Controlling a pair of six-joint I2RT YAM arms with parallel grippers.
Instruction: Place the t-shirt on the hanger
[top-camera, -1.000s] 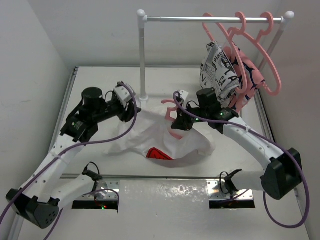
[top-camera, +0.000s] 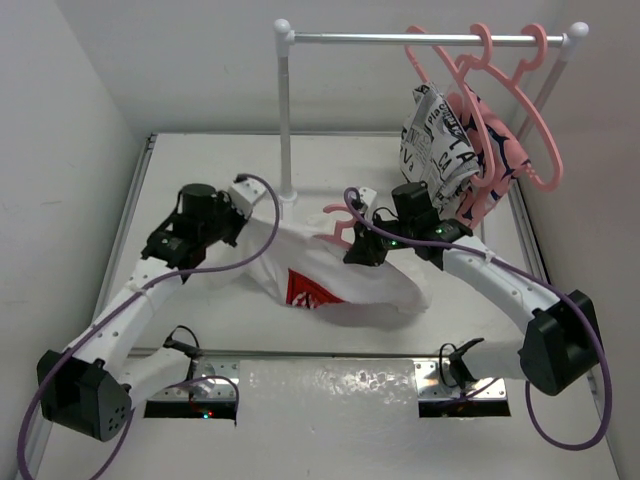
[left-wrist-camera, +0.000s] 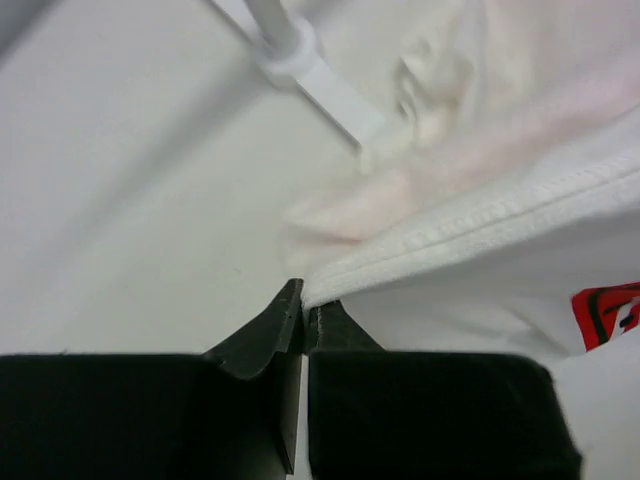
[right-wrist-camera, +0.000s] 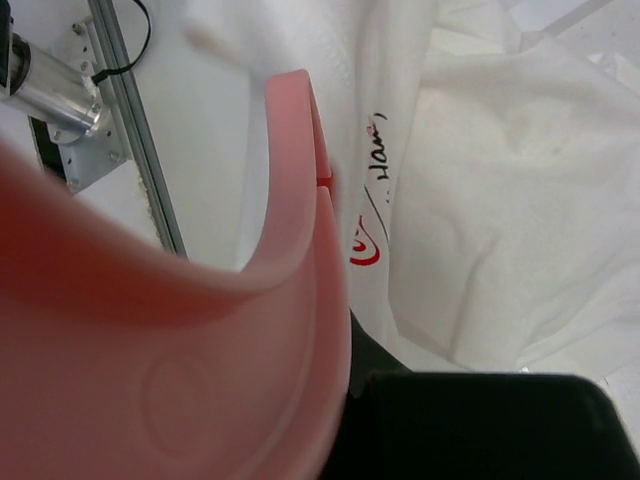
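The white t-shirt (top-camera: 370, 290) with a red print lies bunched on the table, its upper-left part raised toward my left gripper (top-camera: 237, 225). In the left wrist view, that gripper is shut with a thin edge of white fabric at its fingertips. My right gripper (top-camera: 365, 240) is shut on a pink hanger (right-wrist-camera: 290, 240), whose hook and neck rise above the shirt in the top view; the rest of the hanger is partly hidden by the shirt and gripper.
A white rail (top-camera: 380, 39) spans the back, with pink hangers (top-camera: 540, 130) holding patterned garments at its right. Its left post (top-camera: 285, 130) stands behind the shirt. The table's left side (top-camera: 160, 175) is clear.
My left gripper is now further left than about a second ago, with the shirt's left part lifted along. The right gripper and hanger have shifted slightly.
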